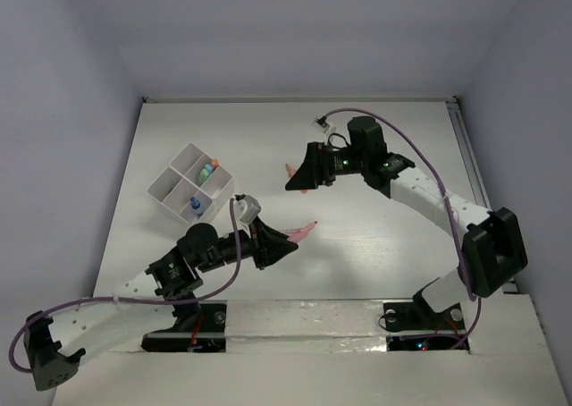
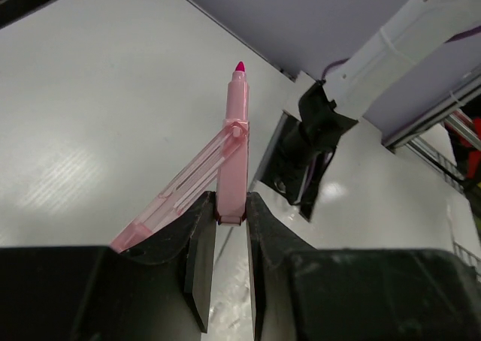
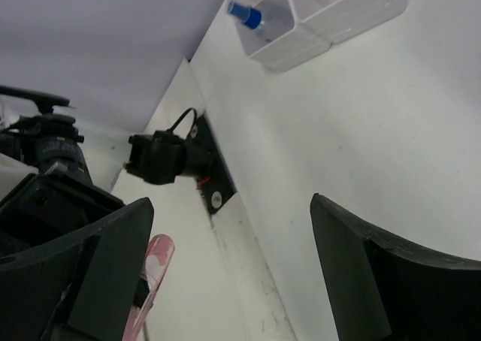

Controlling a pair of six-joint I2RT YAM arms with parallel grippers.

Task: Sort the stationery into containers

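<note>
My left gripper is shut on a pink marker (image 2: 237, 101); a pink translucent item (image 2: 180, 183) slants against the marker. From above, this gripper (image 1: 275, 245) is low at centre, right of the container. My right gripper (image 1: 308, 175) stands open above an orange item (image 1: 291, 172), which it partly covers. In the right wrist view a pink piece (image 3: 156, 262) shows at lower left, beside the open fingers. The white compartment container (image 1: 165, 184) at left holds a blue item (image 3: 244, 14) and, in another compartment, green and orange pieces (image 1: 206, 172).
The white table (image 1: 357, 245) is clear around the middle and front. Walls enclose the back and sides. Both arm bases sit along the front edge.
</note>
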